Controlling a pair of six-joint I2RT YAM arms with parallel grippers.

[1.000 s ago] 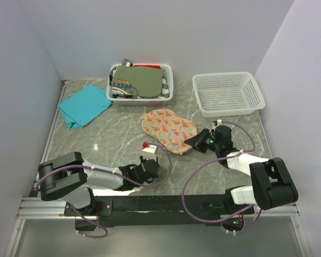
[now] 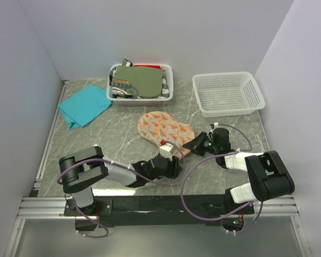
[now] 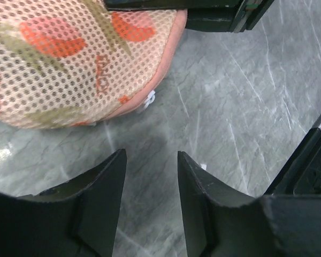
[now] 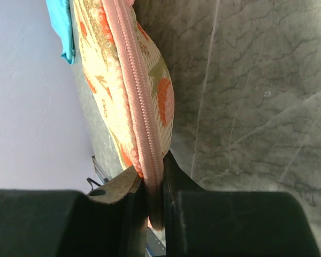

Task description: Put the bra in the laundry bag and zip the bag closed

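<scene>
The floral laundry bag (image 2: 160,126) lies on the marble table, its pink zipper edge (image 4: 137,85) running into my right gripper (image 2: 190,144), which is shut on it. My left gripper (image 2: 174,170) stands open just in front of the bag's near corner; in the left wrist view the bag (image 3: 64,64) and a small white zipper pull (image 3: 148,99) sit above its open fingertips (image 3: 150,156), with only bare table between them. I cannot make out the bra in these views.
A white basket of folded clothes (image 2: 136,101) stands at the back centre, an empty white basket (image 2: 227,110) at the back right. A turquoise cloth (image 2: 84,106) lies at the left. The table's left middle is clear.
My left gripper has moved rightward to the bag's near end. The bag and right gripper shifted slightly left from about a second ago.
</scene>
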